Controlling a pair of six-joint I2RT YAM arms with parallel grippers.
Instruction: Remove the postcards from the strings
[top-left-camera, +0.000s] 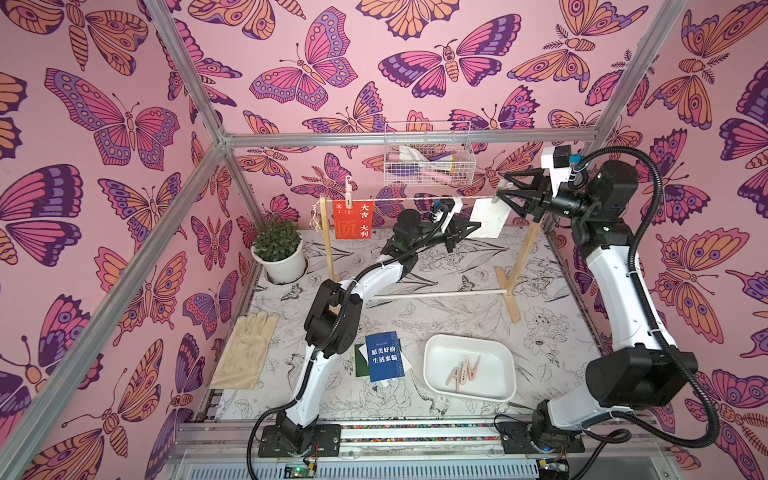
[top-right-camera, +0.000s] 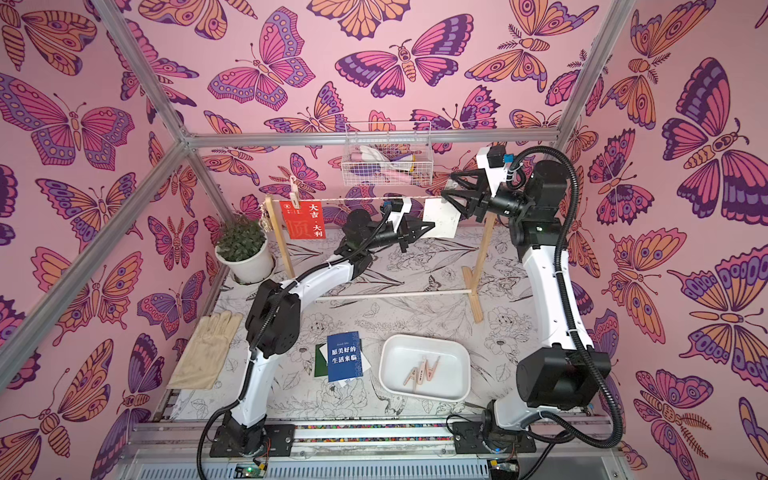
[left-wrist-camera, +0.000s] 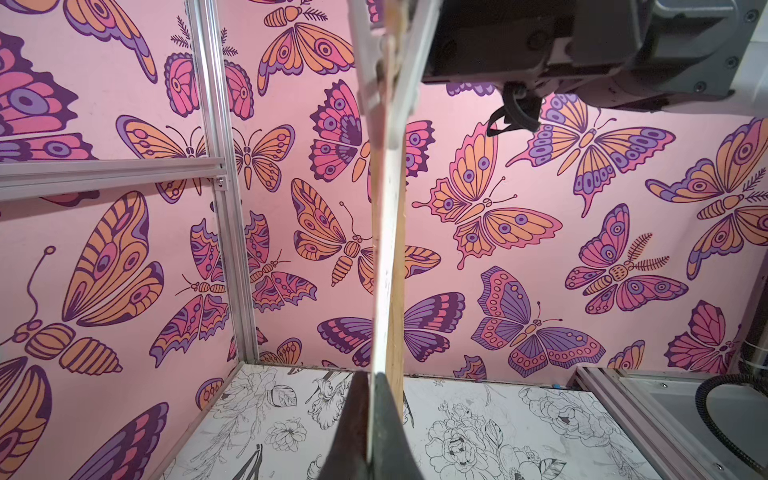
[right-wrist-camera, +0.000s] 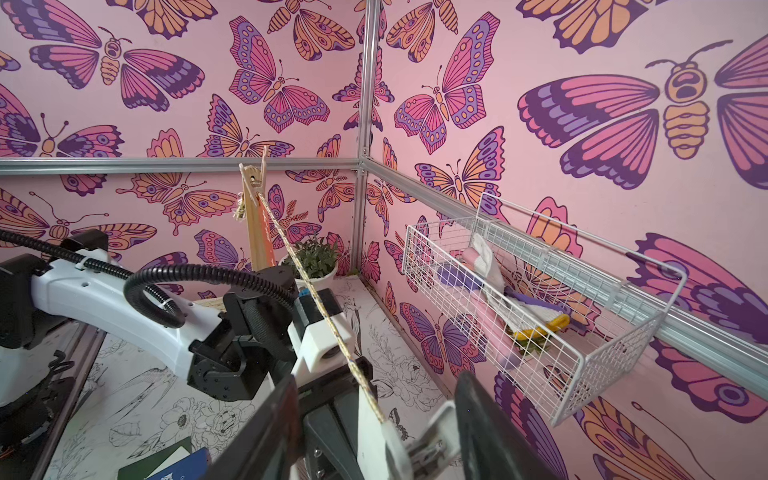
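A white postcard (top-left-camera: 489, 217) hangs at the right end of the string. My left gripper is shut on its edge, so the card appears edge-on in the left wrist view. At the card's top my right gripper stands open, its fingers (right-wrist-camera: 500, 436) spread on both sides of the string (right-wrist-camera: 324, 312) and a pale clip (right-wrist-camera: 436, 448); whether they touch the clip I cannot tell. A red postcard (top-left-camera: 353, 220) hangs at the string's left end under another clip (top-left-camera: 348, 192).
Loose postcards, a blue one (top-left-camera: 385, 357) on top, lie at the front middle. The white tray (top-left-camera: 429, 360) beside them holds several clips. A potted plant (top-left-camera: 277, 248) and a glove (top-left-camera: 245, 350) are at left; a wire basket (top-left-camera: 429, 172) hangs behind the string.
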